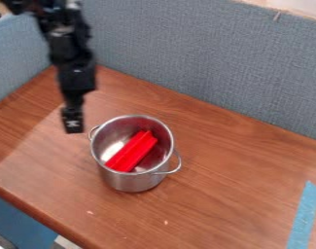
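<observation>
A steel pot [158, 179] with two handles stands on the wooden table, holding a red object [131, 151] and something pale partly hidden under it. My gripper [73, 119] is above and to the left of the pot, blurred and outside it; whether it is open or shut cannot be made out.
Grey-blue padded walls [212, 68] bound the table at the back and left. The right and front of the wooden table [238, 195] are clear apart from a light blue strip [301, 216] at the right.
</observation>
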